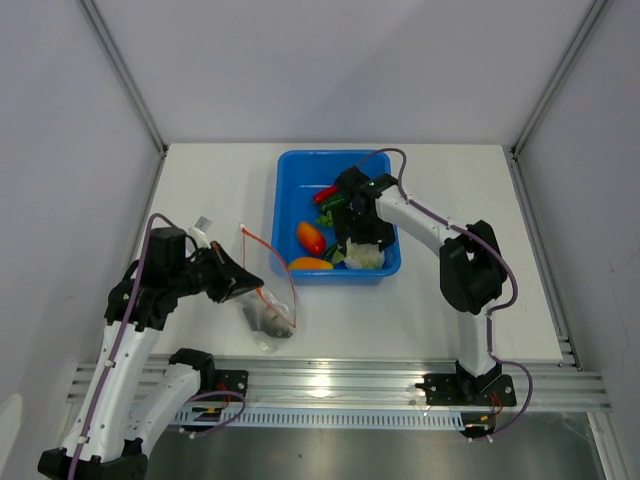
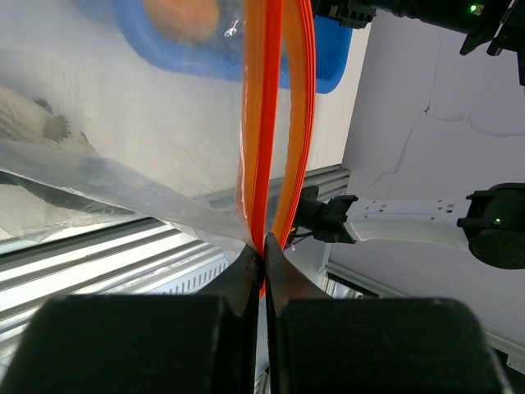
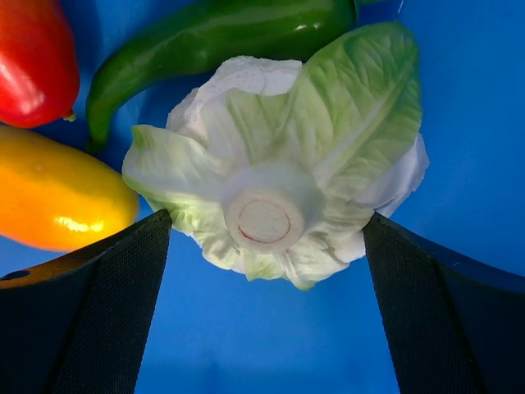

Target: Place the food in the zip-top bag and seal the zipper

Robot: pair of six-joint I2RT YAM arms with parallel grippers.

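Note:
A clear zip top bag with an orange zipper rim hangs from my left gripper, which is shut on the rim's edge. Its mouth gapes, and something greyish lies inside. In the blue bin my right gripper stands open, its fingers on either side of a pale green and white head of cauliflower or cabbage. Whether they touch it, I cannot tell. Next to it lie a green pepper, a red tomato-like item and an orange-yellow one.
The blue bin has raised walls around the food. A red pepper lies farther back, partly covered by the right arm. White table is bare right of the bin.

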